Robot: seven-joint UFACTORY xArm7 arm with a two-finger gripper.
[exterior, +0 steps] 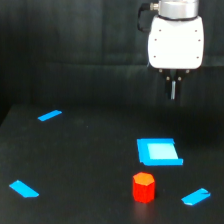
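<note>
My gripper (174,92) hangs below the white arm housing at the upper right, pointing down, well above the table. Its fingers look like two thin dark shapes with a narrow light strip between them. A red six-sided block (144,187) stands on the dark table at the lower middle, clear of the gripper. Behind it lies a pale square bordered with blue tape (148,162).
Strips of blue tape lie on the dark surface: one at back left (50,115), one at front left (24,188), one at front right (196,197). The middle and left of the table are otherwise bare. Black cloth hangs behind.
</note>
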